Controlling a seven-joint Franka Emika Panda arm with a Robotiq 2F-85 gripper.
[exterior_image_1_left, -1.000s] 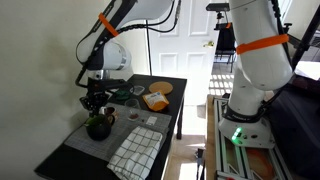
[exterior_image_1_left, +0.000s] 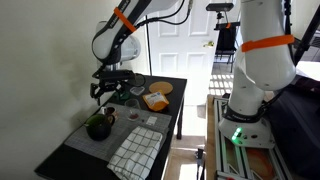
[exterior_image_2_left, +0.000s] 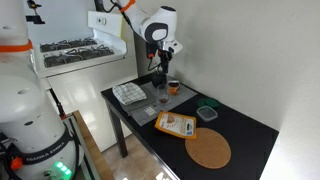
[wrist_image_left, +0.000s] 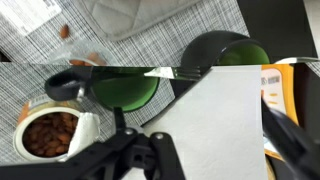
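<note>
My gripper (exterior_image_1_left: 96, 93) hangs above a dark pot (exterior_image_1_left: 99, 129) at the left of the counter, clear of it. In the wrist view the dark gripper fingers (wrist_image_left: 272, 112) stand wide apart, open, with no object held between them. A can of almonds (wrist_image_left: 48, 133) and a green-lined bowl (wrist_image_left: 125, 92) show at left in that view. Between the fingers, a white sheet-like surface (wrist_image_left: 215, 115) covers much of the scene beneath. A horizontal break runs across the wrist picture, so some outlines there do not line up.
A checked towel (exterior_image_1_left: 135, 152) lies nearest the counter's front. Toward the other end are an orange-edged snack bag (exterior_image_2_left: 176, 124), a round brown board (exterior_image_2_left: 208, 148) and a green container (exterior_image_2_left: 207, 101). Bare dark counter surrounds the board. A wall runs close behind the pot.
My gripper has risen from beside the pot and shifted slightly right, with the arm lifting too. The pot and the other counter items look unmoved.
</note>
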